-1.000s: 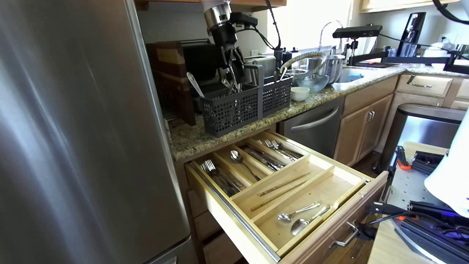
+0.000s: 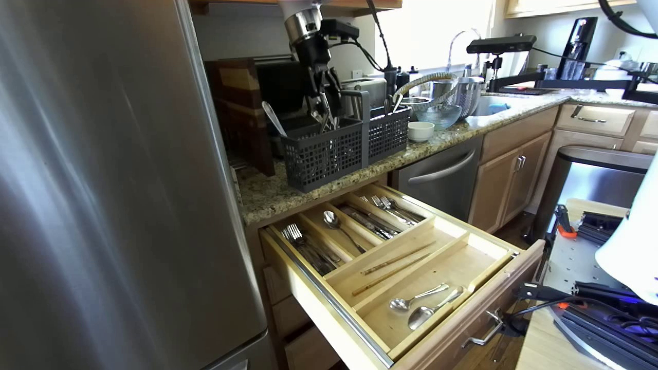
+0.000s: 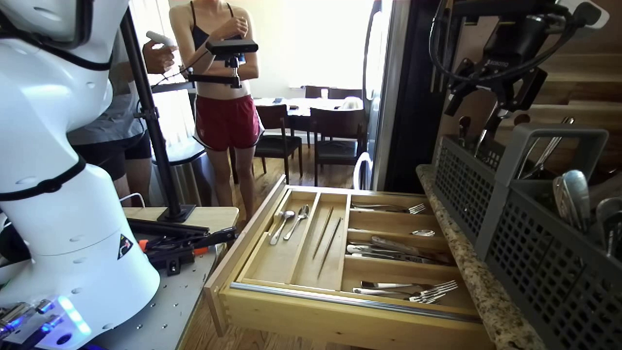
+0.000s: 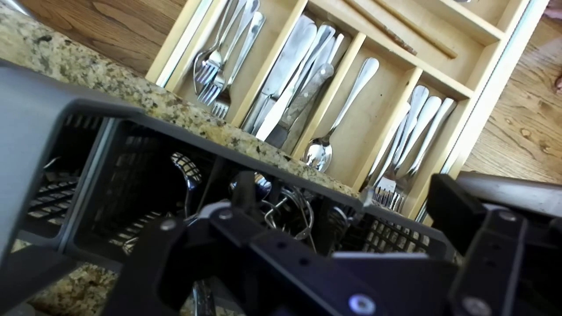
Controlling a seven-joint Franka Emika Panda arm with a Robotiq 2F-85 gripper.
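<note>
Over the left part of a dark grey cutlery basket (image 2: 324, 154) hangs my gripper (image 2: 330, 112), pointing down. Its fingers stand open; exterior view 2 shows the two fingers (image 3: 531, 88) well apart above the basket's rim. Metal utensils stand below and between them, and a handle (image 3: 485, 135) rises close under the gripper. Whether a finger touches any of it cannot be told. In the wrist view the basket holds a whisk-like wire utensil (image 4: 308, 231) and a spoon (image 4: 188, 176), partly hidden by the fingers. Below the counter an open wooden drawer (image 2: 432, 237) has divided compartments.
The drawer holds forks (image 4: 213, 87), knives (image 4: 287, 52), a single spoon (image 4: 318, 152), two chopsticks (image 2: 395, 259) and two spoons (image 2: 422, 315) in front. A wooden board (image 2: 259, 117) and the fridge (image 2: 123, 185) bound the left side. The basket's tall handle (image 2: 364, 123) stands close right of my gripper.
My gripper has shifted very slightly left in exterior view 1. Basket, drawer and cutlery look the same.
</note>
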